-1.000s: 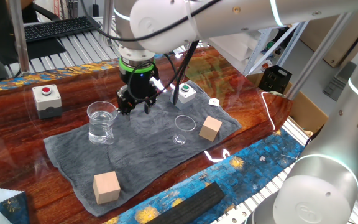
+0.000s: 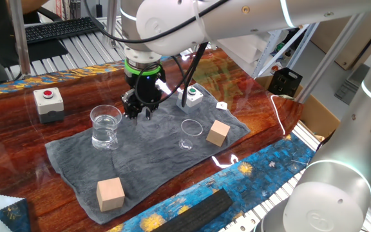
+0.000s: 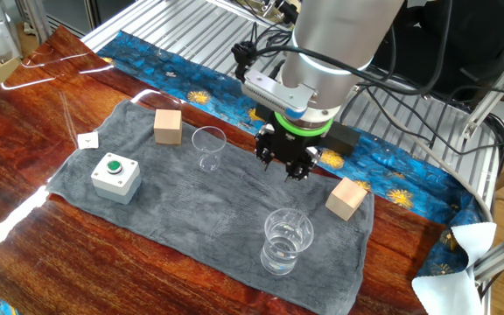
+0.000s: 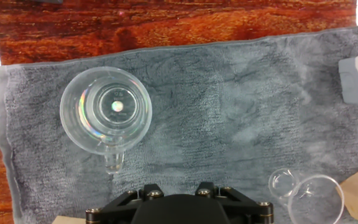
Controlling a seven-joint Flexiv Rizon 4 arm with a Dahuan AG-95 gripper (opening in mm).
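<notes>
A clear glass mug (image 2: 105, 132) stands upright on the grey towel (image 2: 76, 161); its handle shows in the wrist view, where the mug (image 4: 106, 112) is at upper left. Farther along the towel is an upright clear stemmed glass (image 3: 209, 150) beside a wooden cube (image 3: 168, 127). Another wooden cube (image 2: 111, 194) rests near the towel's other end. Above the towel, between mug and stemmed glass, hangs my gripper (image 2: 140, 116). Its fingers (image 4: 149, 191) are spread apart in the wrist view, so it is open, with no object visible between them.
A box with a green button (image 3: 116, 178) sits on the towel, and a red-button box (image 2: 48, 103) is on the wooden table beyond it. A black bar (image 2: 195, 212) lies on the blue floral cloth. The towel's middle is clear.
My gripper has shifted very slightly to the right in exterior view 1. The mug, stemmed glass, cubes and button boxes have stayed where they were.
</notes>
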